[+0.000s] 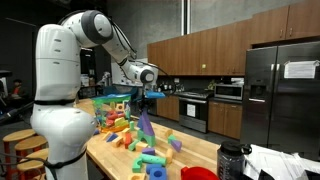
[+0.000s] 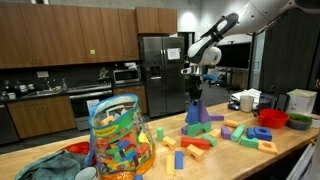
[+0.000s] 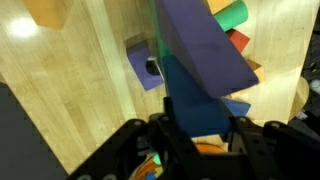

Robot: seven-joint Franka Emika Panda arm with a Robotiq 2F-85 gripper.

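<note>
My gripper is shut on a tall purple block (image 3: 208,48), whose near end shows a blue face between the dark fingers. In exterior view 1 the gripper (image 1: 148,97) is above the table with the tapering purple block (image 1: 147,125) below it. Exterior view 2 shows the block (image 2: 194,112) upright under the gripper (image 2: 194,97), among loose green and red blocks. Whether its lower end touches the blocks beneath is hard to tell. A green block (image 3: 232,15) lies close beside it in the wrist view.
A clear tub of colored blocks (image 2: 122,140) stands on the table. Several loose blocks lie around, with a red bowl (image 2: 272,119) and a green bowl (image 2: 299,122) at the right. A dark canister (image 1: 231,160) stands near the front. Bare wood (image 3: 50,100) shows at the wrist view's left.
</note>
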